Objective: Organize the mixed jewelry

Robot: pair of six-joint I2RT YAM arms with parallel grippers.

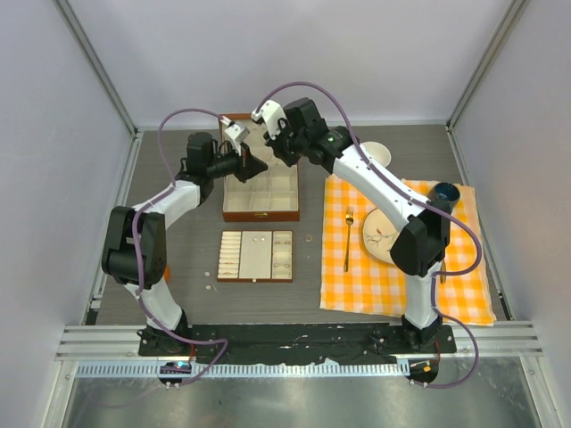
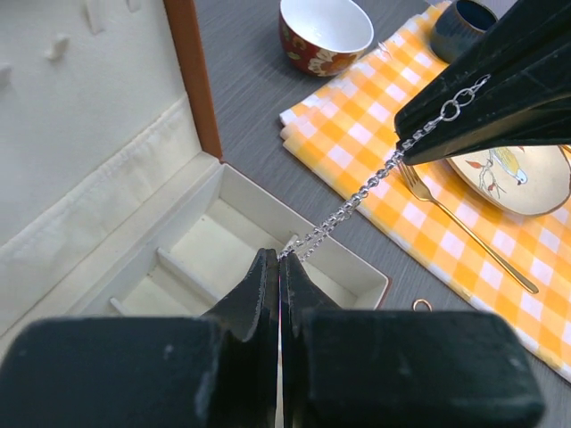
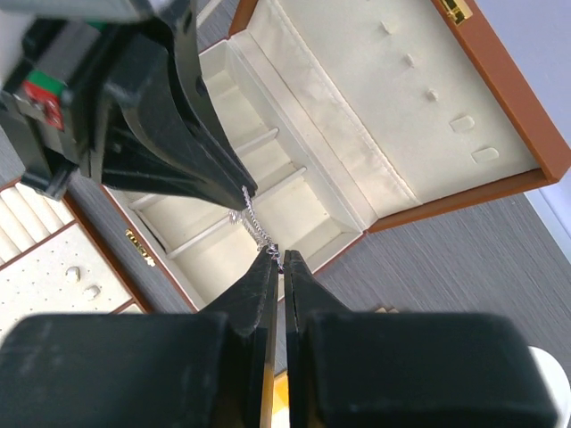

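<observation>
A silver chain is stretched between my two grippers over the open jewelry box. My left gripper is shut at one part of it; the chain runs from its fingertips up to my right gripper. My right gripper is shut on the chain, which shows at its tips and reaches to the left gripper's fingertips in the right wrist view. The box's cream compartments lie below, and the lid stands open at the back.
A jewelry tray lies in front of the box. To the right are a checked cloth with a plate, cutlery and cup, and a bowl. A few small pieces lie on the table.
</observation>
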